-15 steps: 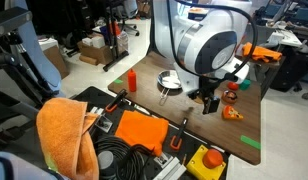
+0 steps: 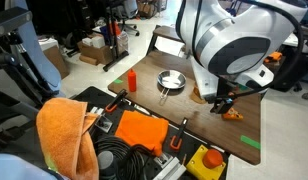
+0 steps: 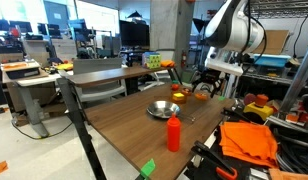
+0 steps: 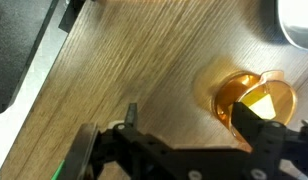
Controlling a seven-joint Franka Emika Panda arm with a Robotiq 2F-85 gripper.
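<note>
A see-through amber cup [image 4: 227, 92] with a yellow piece inside lies at the right of the wrist view. My gripper stands open, with bare wooden table between its fingers. Its right finger [image 4: 260, 135] overlaps the near side of the cup in that view; whether they touch, I cannot tell. In exterior view 1 the gripper [image 2: 223, 104] hangs over the table's right part, close to an orange object [image 2: 233, 115]. From the other side, the gripper [image 3: 216, 79] shows above the far end of the table, near an orange item [image 3: 202, 95].
A metal pan [image 3: 164, 109] sits mid-table, and a red bottle [image 3: 173, 134] stands near the table's end. Part of a grey metal object [image 4: 300, 20] shows in the wrist view's upper right corner. Bare wood lies left of the cup.
The arm has swung to the right in exterior view 1, bringing my gripper closer to the orange object. It now covers the red items behind. The pan and bottle have stayed put.
</note>
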